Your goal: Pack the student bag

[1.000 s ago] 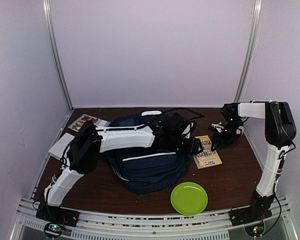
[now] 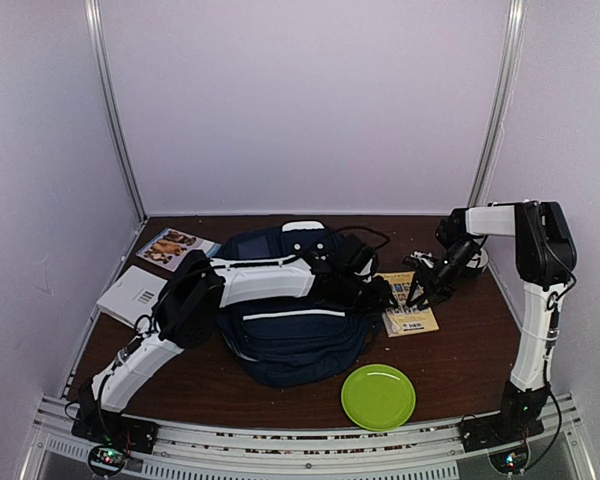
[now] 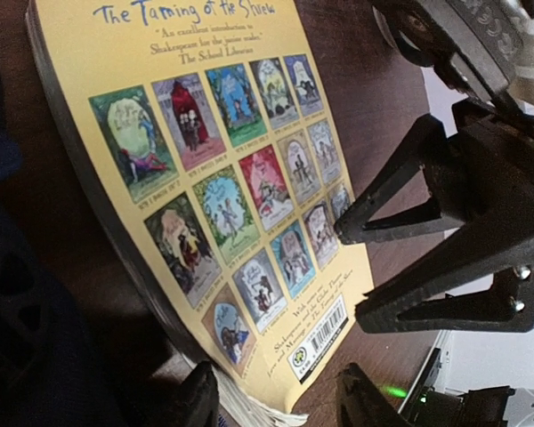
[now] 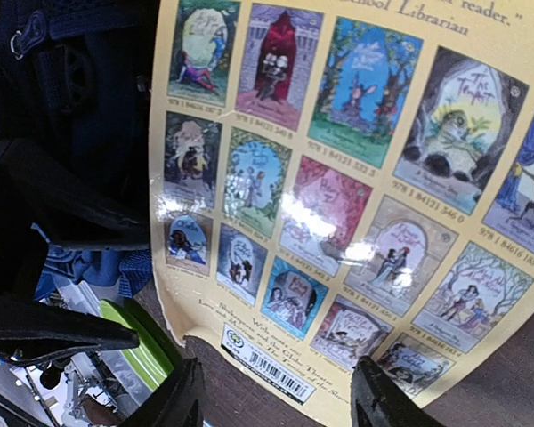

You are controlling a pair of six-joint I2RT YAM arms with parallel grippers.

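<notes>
A yellow book [image 2: 405,305] [image 3: 205,169] [image 4: 338,240], The Taming of the Shrew back cover, lies right of the navy backpack [image 2: 285,350] [image 4: 62,80]. My left gripper [image 2: 378,298] is at the book's left lower edge, its fingers apart, one by the lifted page edge; whether it grips is unclear. My right gripper [image 2: 418,290] stands open over the book's right part; in the left wrist view its black fingers reach over the cover.
A green plate [image 2: 378,397] lies at the front. A white book [image 2: 130,295] and a picture-covered book [image 2: 175,247] lie at the left. The front-right table is clear.
My right gripper has moved left over the yellow book. My left gripper has shifted slightly left from a second ago, and the book with it.
</notes>
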